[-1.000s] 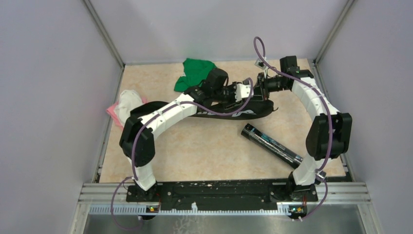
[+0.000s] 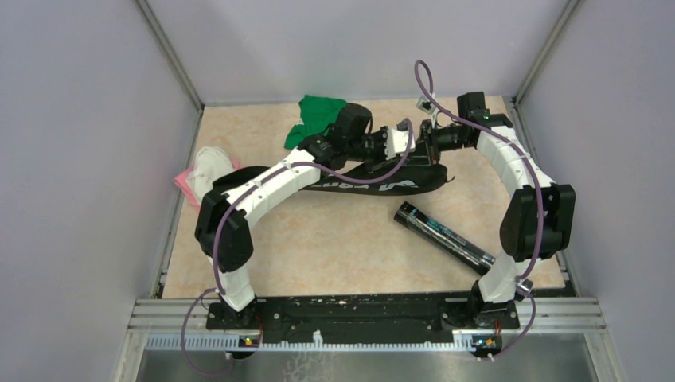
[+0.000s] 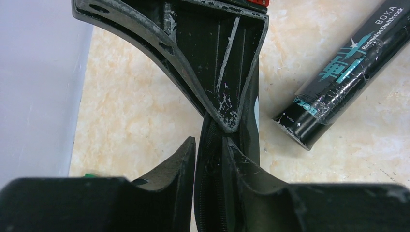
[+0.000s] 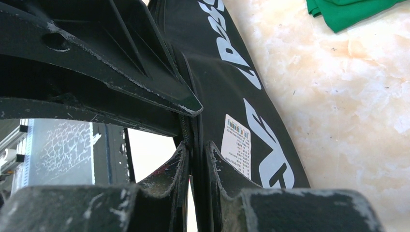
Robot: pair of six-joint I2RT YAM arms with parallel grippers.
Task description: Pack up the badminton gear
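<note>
The long black racket bag [image 2: 366, 187] with white lettering lies across the middle of the table, its printing and label clear in the right wrist view. Both grippers are close together over its right part. My left gripper has its fingertips at the dark zipper edge; whether they grip it is unclear. My right gripper has its fingertips on either side of the zipper strip, also unclear whether closed on it. A black shuttlecock tube [image 2: 442, 237] lies diagonally at the front right.
A green cloth [image 2: 317, 119] lies at the back, and white and pink cloths [image 2: 208, 171] at the left edge. The front middle of the table is clear. The arms crowd the space above the bag.
The left arm has shifted very slightly up the top view over the last second. The right arm, bag and tube look unchanged.
</note>
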